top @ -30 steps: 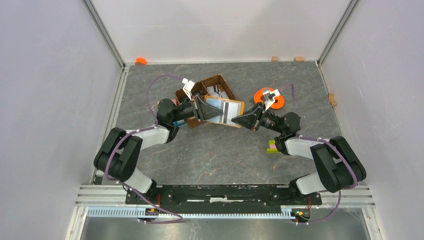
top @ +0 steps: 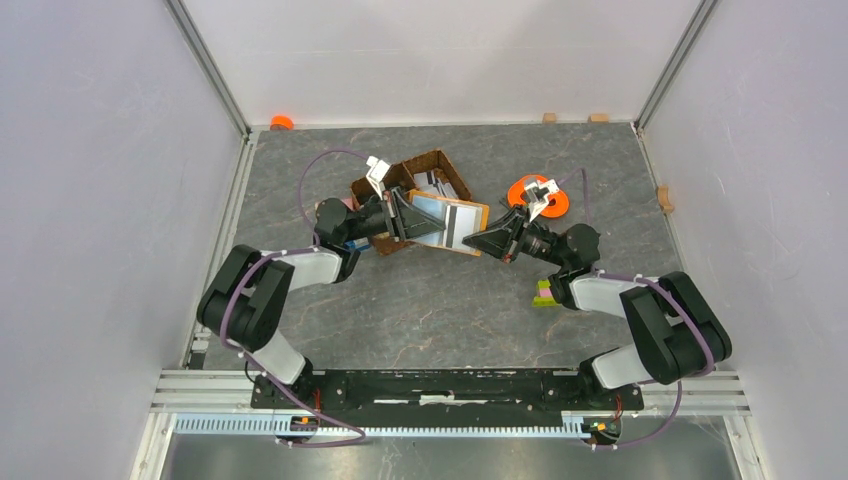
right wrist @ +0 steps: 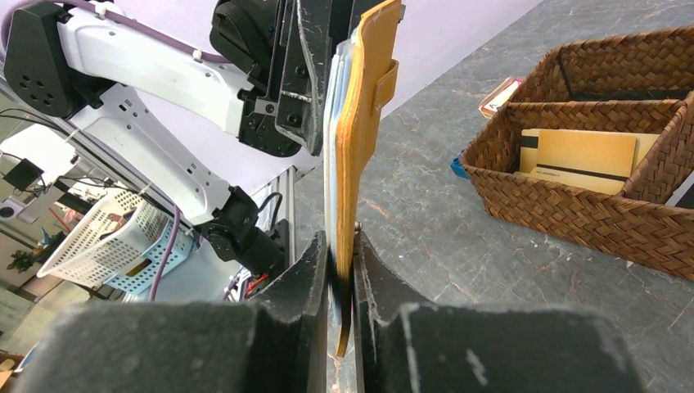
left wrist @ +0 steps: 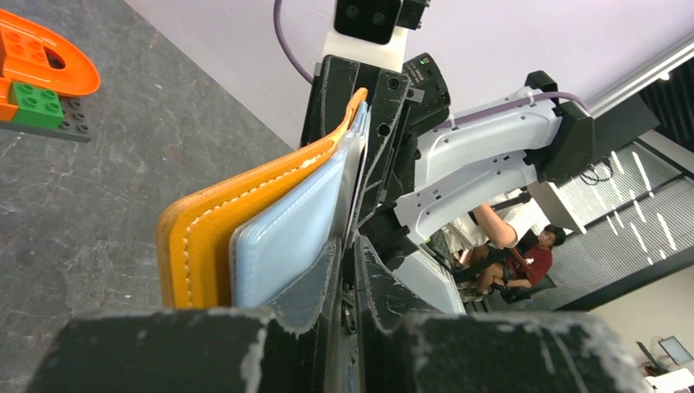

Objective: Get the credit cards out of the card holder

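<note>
The orange card holder (top: 450,218) hangs in the air between both grippers, with light blue and grey inner layers showing along its side (left wrist: 289,225). My left gripper (top: 428,225) is at its left end; in the left wrist view its fingertips meet at the inner layers, beside the orange cover. My right gripper holds the other end between its fingers, the orange cover (right wrist: 362,123) standing edge-on. Whether the left fingertips grip a card or another layer cannot be told.
Below and behind is a woven basket (right wrist: 565,209) with cards or papers inside. An orange plate (top: 555,205) lies at the back right, a green-yellow item (top: 543,298) at the right. The front middle of the table is clear.
The left arm's elbow has shifted toward the right and back since the earlier top views; its gripper and the holder have barely moved. The right arm looks unchanged.
</note>
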